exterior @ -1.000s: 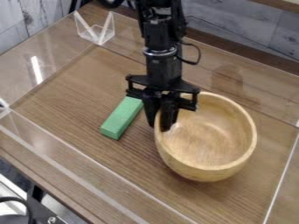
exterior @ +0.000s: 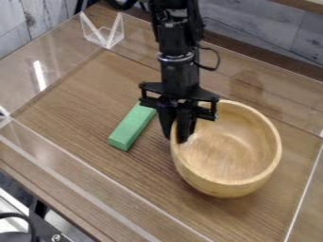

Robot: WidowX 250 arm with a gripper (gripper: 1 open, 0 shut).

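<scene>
A black arm comes down from the top of the view to my gripper (exterior: 182, 128), which is shut on the left rim of a wooden bowl (exterior: 231, 151). The bowl is large, light tan and oval, on the right of the wooden table. A green rectangular block (exterior: 131, 127) lies flat just left of the gripper and bowl.
The tabletop (exterior: 70, 113) is clear at the left and along the front. White brackets stand at the top left and left edge, by grey walls. A black cable lies in the bottom left corner.
The gripper and bowl have shifted very slightly, the bowl a little toward the right. The grip on the rim looks the same.
</scene>
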